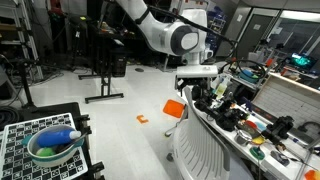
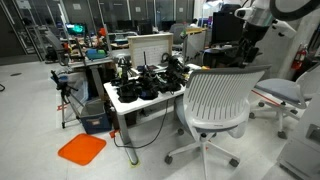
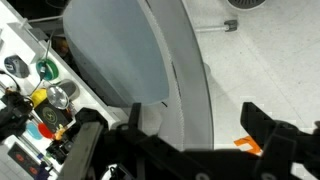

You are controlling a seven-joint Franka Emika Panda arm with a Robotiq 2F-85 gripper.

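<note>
My gripper is open, its two dark fingers spread apart with nothing held between them. Behind that gap in the wrist view runs the pale curved edge of a chair back (image 3: 190, 85). In exterior view 2, the white slatted chair (image 2: 225, 100) stands below the gripper (image 2: 245, 55), and its upper edge is close under it. Exterior view 1 shows the chair back (image 1: 198, 150) beneath the arm too, though the fingers are hard to make out against the dark clutter. Whether they touch the chair cannot be told.
A table (image 2: 140, 101) crowded with black devices stands beside the chair. An orange square (image 2: 82, 149) lies on the floor. At left in exterior view 1, a bowl (image 1: 55, 145) holding coloured items rests on a black grid-like surface (image 1: 15, 140). Open floor spreads left of the chair.
</note>
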